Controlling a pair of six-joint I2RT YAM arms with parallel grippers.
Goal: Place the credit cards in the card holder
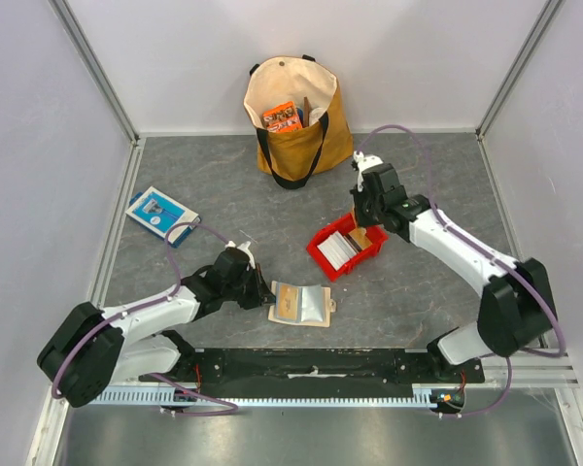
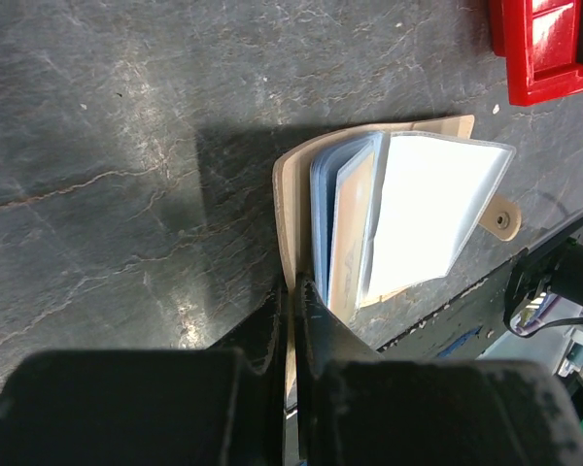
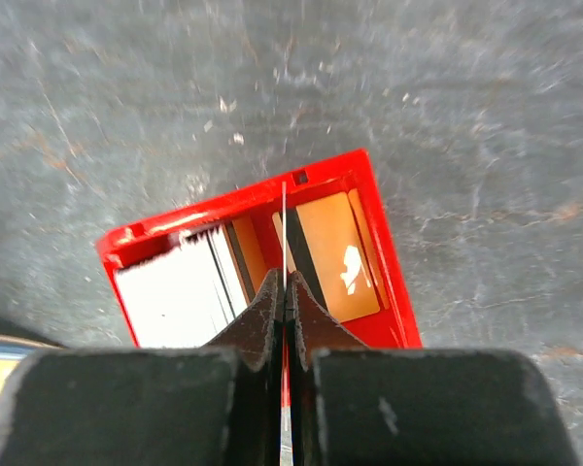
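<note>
In the left wrist view, the open card holder (image 2: 377, 146) lies on the table, tan outside with clear sleeves. My left gripper is shut on its near edge; an orange card (image 2: 350, 228) shows in one sleeve. My right gripper is closed on a single credit card (image 3: 284, 228), seen edge-on as a thin pale line in the right wrist view. It hangs above the red box (image 3: 389, 243). Inside the box are a stack of white-edged cards (image 3: 170, 296) and several orange cards (image 3: 340, 257) at the other end.
A blue-and-white boxed item (image 1: 160, 214) lies at the back left. At the back wall stands a mustard bag (image 1: 321, 146) with things in it. The table between the red box and the card holder is clear.
</note>
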